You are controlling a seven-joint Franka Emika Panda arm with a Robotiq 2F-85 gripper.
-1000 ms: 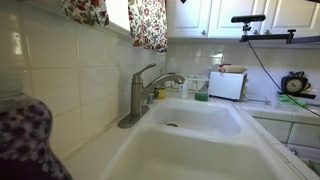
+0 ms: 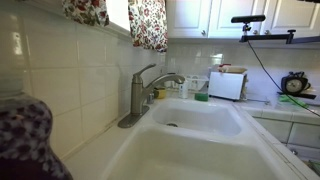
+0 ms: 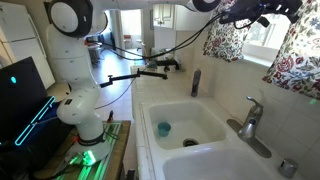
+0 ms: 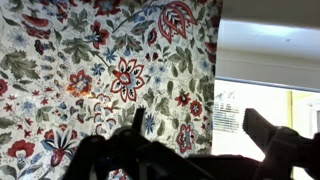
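Note:
My gripper stands open in the wrist view, with nothing between its dark fingers. It faces a floral curtain [image 4: 120, 75] with red, blue and green flowers, beside a bright window [image 4: 235, 105]. Whether the fingers touch the cloth, I cannot tell. High over the counter in exterior view 2, the arm [image 3: 92, 60] reaches right toward the curtain [image 3: 228, 42]. Below lies the white double sink [image 2: 190, 155] with a metal faucet [image 2: 138, 95]. A teal cup [image 3: 164, 129] rests in one basin.
White cabinets [image 2: 235, 18] and a toaster-like box [image 2: 227, 84] are at the back. A green-yellow sponge or bottle [image 2: 201, 96] sits behind the sink. A small metal cylinder [image 3: 288, 168] stands near the faucet. The space above the basins is free.
A dark piece at the top edge of exterior view 1, seen about a second ago, is out of view now. Sink, faucet and curtains look unmoved.

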